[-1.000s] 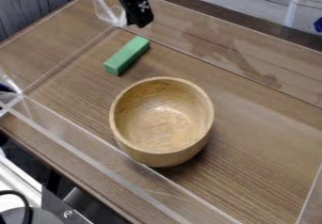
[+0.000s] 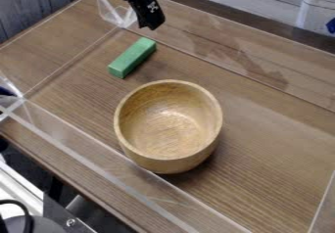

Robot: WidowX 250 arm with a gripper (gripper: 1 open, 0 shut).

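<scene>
A wooden bowl (image 2: 167,125) sits empty on the table in the lower middle. Above and left of it lies a green block (image 2: 131,58). My black gripper (image 2: 148,22) is at the top of the view, above and beyond the block, apart from it. It is small and dark here, so I cannot tell how far its fingers stand apart or whether anything is between them.
The wooden table (image 2: 262,119) is clear to the right of the bowl. Clear plastic edges run along the left and front. A white object (image 2: 316,12) is at the top right corner, past the table.
My gripper has shifted slightly at the top of the view. The bowl and green block have not moved.
</scene>
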